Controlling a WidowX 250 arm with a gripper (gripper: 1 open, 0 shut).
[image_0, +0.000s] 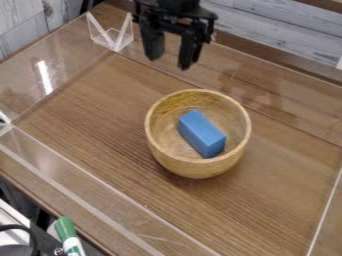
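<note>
A round wooden bowl (160, 141) sits right of centre with a blue block (202, 134) inside it. My black gripper (174, 52) is high above and behind the bowl, near the back of the table. Its two dark fingers hang down, spread apart, with nothing visible between them.
A clear plastic piece (114, 35) stands at the back left. A green and white object (70, 236) lies at the lower left corner, beside a black cable. The wooden table is otherwise mostly free, left and front right.
</note>
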